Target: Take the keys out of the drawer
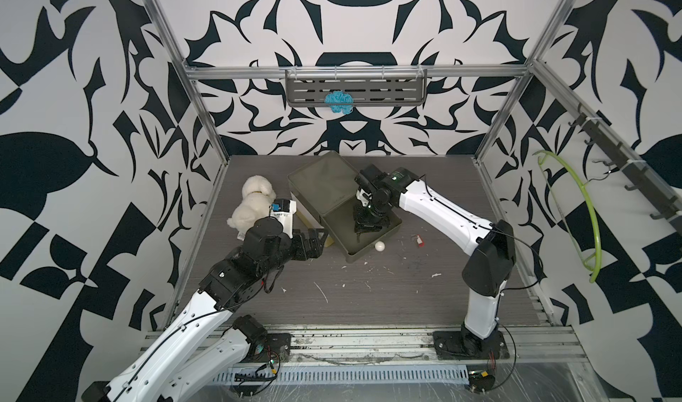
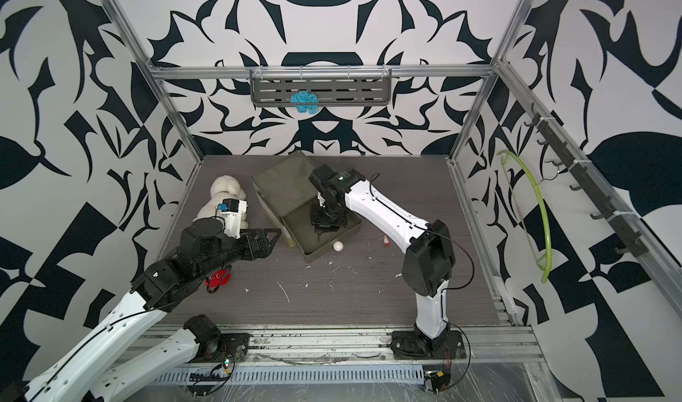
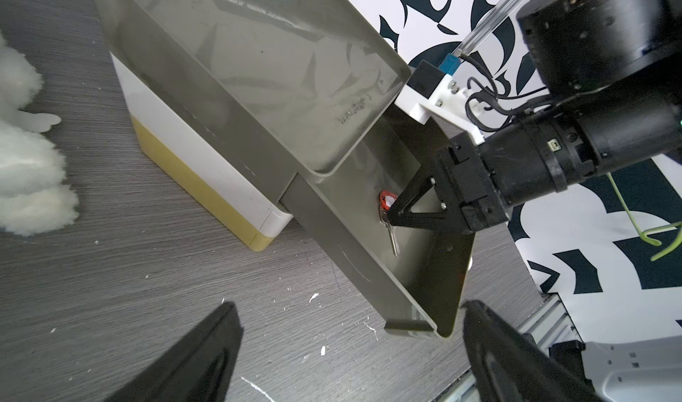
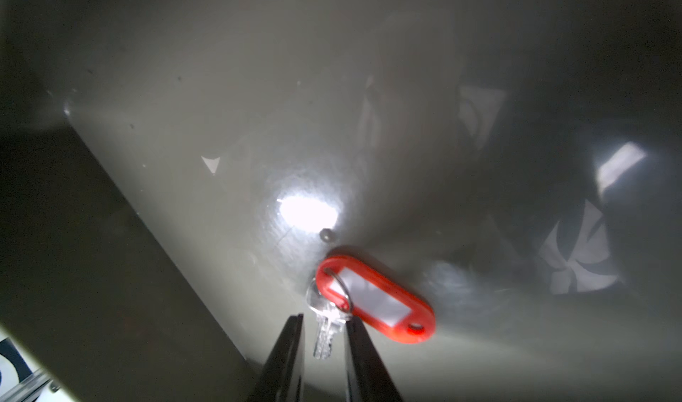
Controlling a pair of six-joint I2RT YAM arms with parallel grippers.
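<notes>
The olive-grey drawer [image 3: 355,274] is pulled out of its box [image 3: 199,182]. Inside, on its floor, lie keys [image 4: 323,338] on a ring with a red tag [image 4: 383,309]. My right gripper is down in the drawer at the keys, fingers part open on either side of the key's blade; whether they touch it I cannot tell. My left gripper [image 1: 316,243] stands open, left of the drawer's front and above it, with nothing between its fingers.
A white plush toy [image 1: 252,203] lies left of the box. A small white ball [image 1: 380,246] and a small red object [image 1: 419,241] lie right of the drawer. The front of the table is largely clear apart from scraps.
</notes>
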